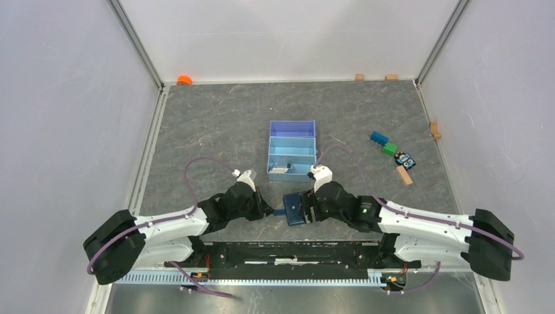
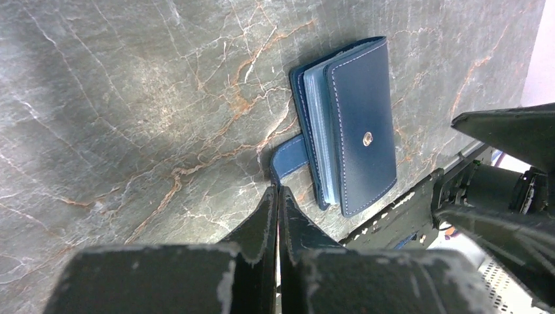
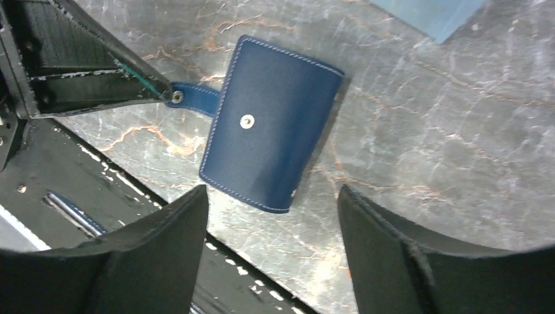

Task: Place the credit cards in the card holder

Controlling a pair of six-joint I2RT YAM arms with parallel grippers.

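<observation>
The navy card holder (image 1: 293, 210) lies flat on the table between my two grippers. In the left wrist view, the holder (image 2: 364, 131) has its clear sleeves showing along one side. My left gripper is shut on the end of the holder's strap (image 2: 290, 157). Over the other side of the holder, my right gripper stands part open, with nothing gripped between its fingers. White card-like pieces (image 1: 279, 168) sit in the front compartment of the blue box (image 1: 292, 141), too small to make out clearly.
Behind the right gripper, the box stands close. Blue and green blocks (image 1: 390, 149), a dark patterned item (image 1: 405, 160) and a wooden block (image 1: 404, 175) lie at the right. Clear table stretches to the left and back.
</observation>
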